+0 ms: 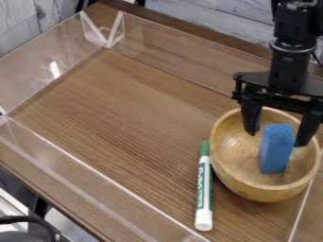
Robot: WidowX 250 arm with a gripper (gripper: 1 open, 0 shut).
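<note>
My black gripper (277, 113) is above a round wooden bowl (233, 170) at the right, its two fingers apart and reaching down into the top of the bowl on either side. Inside the bowl a blue block (277, 149) stands just below and between the fingertips; whether they touch it I cannot tell. A green and white marker (205, 189) lies on the table just left of the bowl.
The wooden table (101, 123) is clear across the middle and left. A clear plastic object (98, 28) stands at the back left edge. Dark cabling (25, 227) shows at the lower left corner.
</note>
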